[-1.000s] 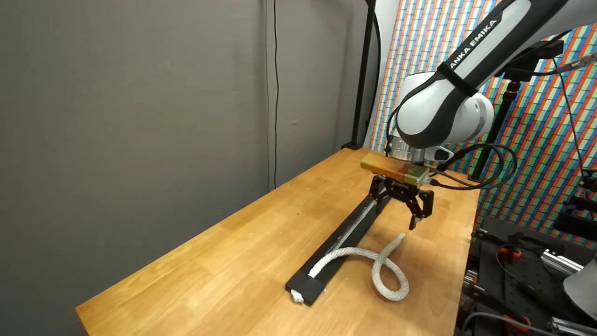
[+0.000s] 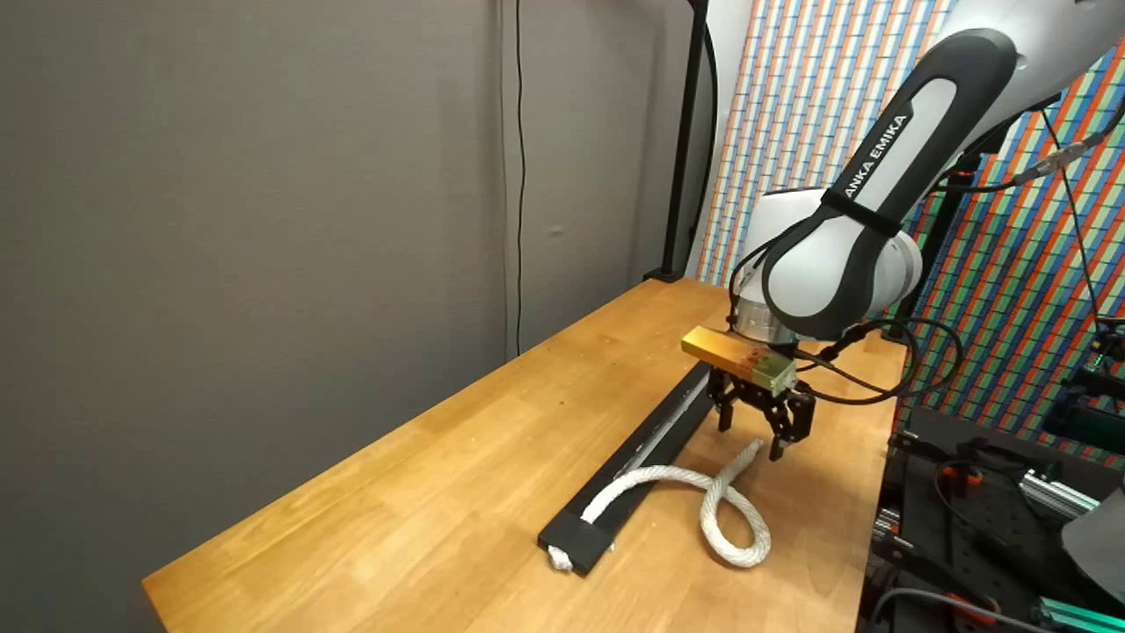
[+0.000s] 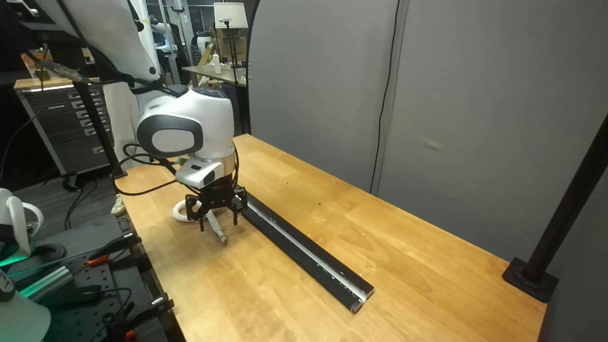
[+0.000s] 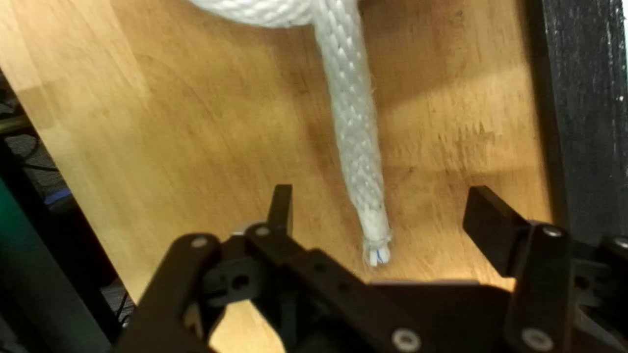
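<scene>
A white braided rope [image 2: 733,529] lies on the table in a crossed loop. One part of it runs through the end of a long black bar [image 2: 630,470]. In the wrist view the rope's free end [image 4: 365,194] lies between my two fingers, touching neither. My gripper is open, its fingers well apart. In exterior view 2 the gripper [image 3: 218,223] hangs over the free end, close above the table, with part of the loop hidden behind it.
The wooden table [image 2: 443,496] is clear to the left of the bar. A black pole [image 3: 541,251] stands on a square base at one table corner. Past the near edge sits a dark equipment cart [image 3: 94,285]. A grey partition [image 2: 264,211] lines the back.
My gripper has come down towards the table, over the rope's free end. Its fingers look somewhat nearer each other. The rope and the bar have not moved.
</scene>
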